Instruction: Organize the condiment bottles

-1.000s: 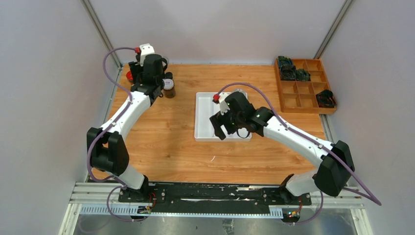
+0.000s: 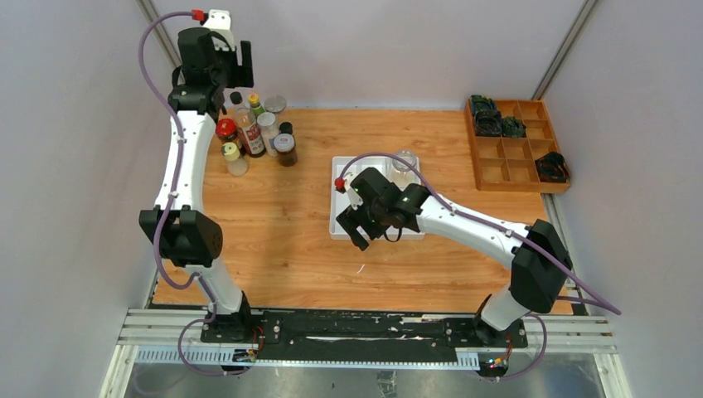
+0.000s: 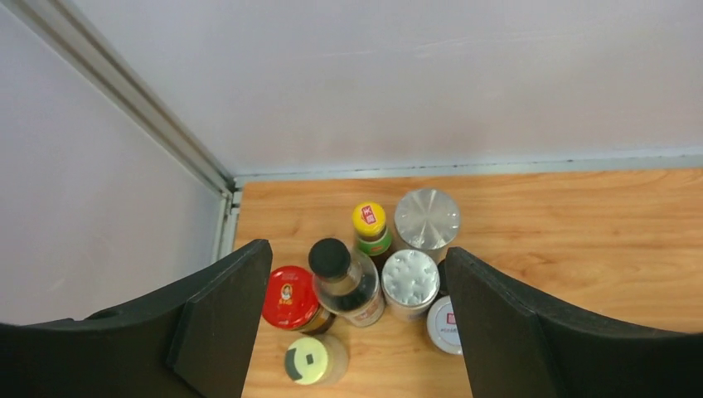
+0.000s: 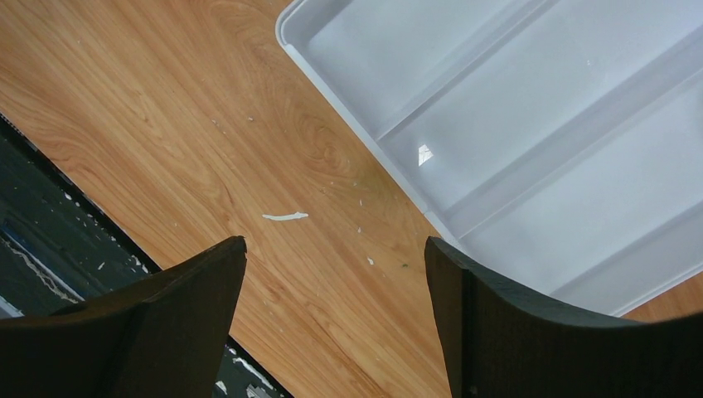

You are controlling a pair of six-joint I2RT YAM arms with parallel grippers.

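A cluster of condiment containers stands upright at the table's back left. In the left wrist view it includes a red-lidded jar (image 3: 288,297), a black-capped bottle (image 3: 330,259), a yellow-capped bottle (image 3: 369,219), a silver-lidded jar (image 3: 428,217), a shaker (image 3: 410,280), a pale-capped bottle (image 3: 308,360) and a white-lidded jar (image 3: 445,325). Above them hangs my left gripper, open and empty. My right gripper is part open with nothing between its fingers, over the front edge of the white compartment tray (image 4: 348,116). A clear jar (image 2: 404,162) stands in that tray's far right part.
A wooden divided box (image 2: 489,172) holding dark bundles sits at the back right. Bare wood lies between cluster and tray, and along the front. Walls close off the back and sides.
My left gripper has risen and drawn up and left, off the bottles, uncovering more of the cluster. The right gripper has shifted slightly left and toward the front.
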